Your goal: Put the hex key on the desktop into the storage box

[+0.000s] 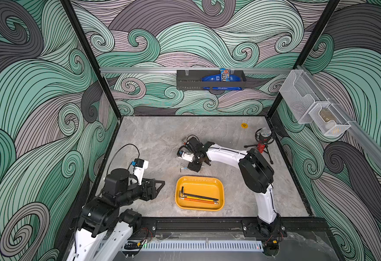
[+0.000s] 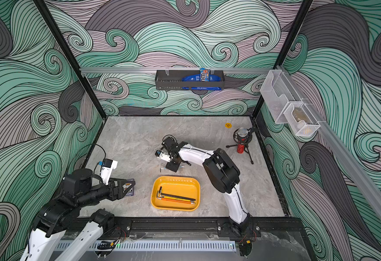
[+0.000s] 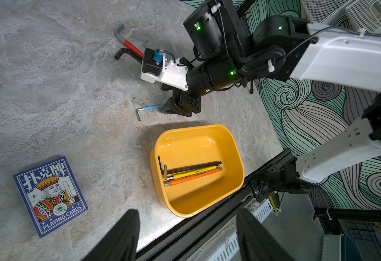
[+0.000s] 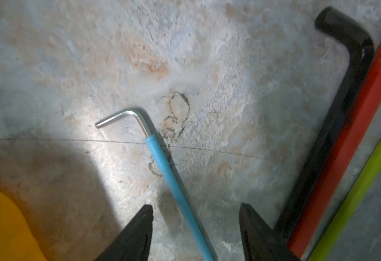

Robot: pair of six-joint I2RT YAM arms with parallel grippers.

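Note:
A blue-sleeved hex key [image 4: 173,184] with a bent silver end lies on the desktop. My right gripper is open above it, one finger on each side, and the sleeve runs between them out of the bottom of the right wrist view. Further right lie a black hex key [image 4: 329,126], a red one [image 4: 347,139] and a yellow-green one [image 4: 355,195]. The yellow storage box [image 3: 160,191] holds black, yellow and orange [image 3: 194,177] hex keys. My left gripper is open and empty, well above the desktop on the left.
A playing-card box [image 3: 51,195] lies flat at the left of the desktop. A microphone on a tripod [image 1: 262,141] stands at the right back. Bare desktop [image 1: 151,130] stretches across the back left.

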